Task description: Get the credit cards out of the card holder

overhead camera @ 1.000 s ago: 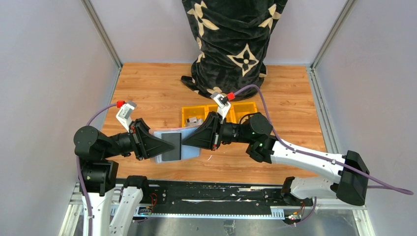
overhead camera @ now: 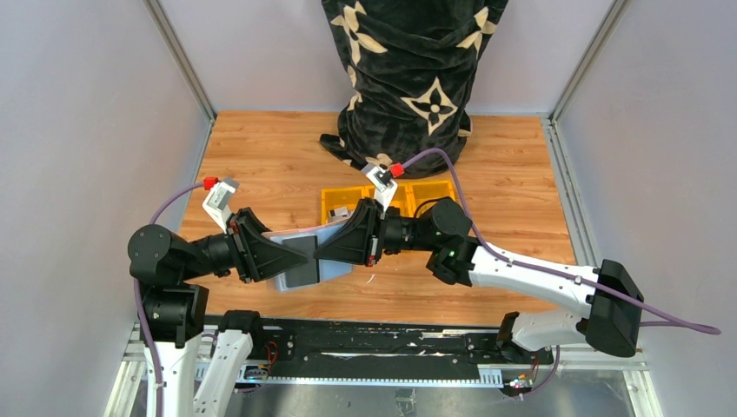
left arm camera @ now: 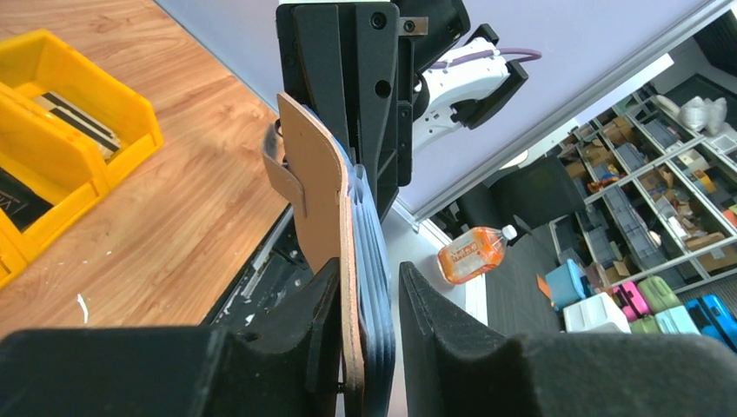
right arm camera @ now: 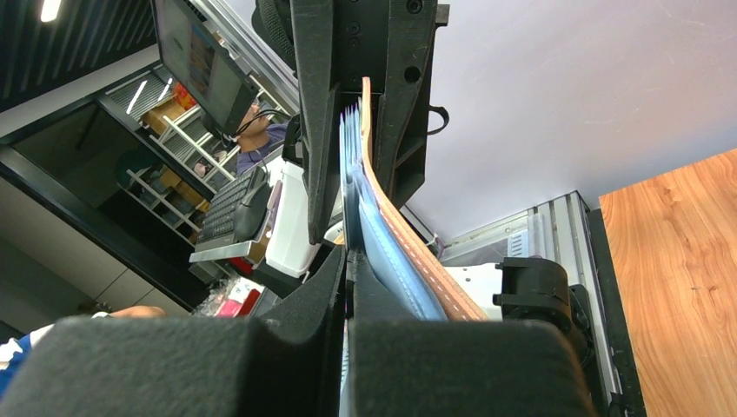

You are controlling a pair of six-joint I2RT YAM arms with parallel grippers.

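Note:
The card holder (left arm camera: 317, 187), with a brown cover and bluish clear sleeves (left arm camera: 375, 287), stands edge-on between the fingers of my left gripper. Those fingers are parted: the cover is against one, and a gap shows beside the other. From above, a dark grey card (overhead camera: 302, 271) lies over the pale blue sleeves (overhead camera: 335, 268). The tip of my right gripper (overhead camera: 320, 252) reaches that card's right edge. In the right wrist view my right gripper is shut at the sleeves; whether the card's thin edge is between its fingertips, I cannot tell.
A yellow divided bin (overhead camera: 330, 201) with a few items inside stands behind the grippers. At the back, a black patterned cloth (overhead camera: 408, 78) hangs down to the wooden table (overhead camera: 252, 156). Bare tabletop lies to both sides of the bin.
My right gripper has shifted slightly left, towards the left gripper. The dark grey card has tilted and moved a little down. The left arm has stayed almost still.

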